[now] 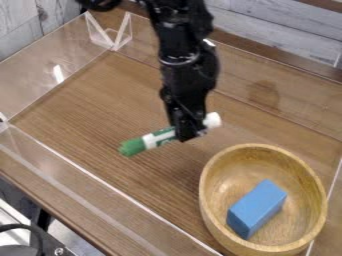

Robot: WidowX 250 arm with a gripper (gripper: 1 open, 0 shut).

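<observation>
My black gripper (187, 125) hangs from the top centre over the wooden table, slightly blurred, at a green-and-white tube (144, 142) that lies tilted across its fingertips, with white showing on the right side. The tube appears held, though the fingers' grip on it is partly hidden by the gripper's own body.
A tan bowl (217, 190) with a blue block (257, 208) inside sits at the lower right. A white wire-like holder (110, 30) stands at the upper left. The table's left half is otherwise clear; a pale wall or rim borders it.
</observation>
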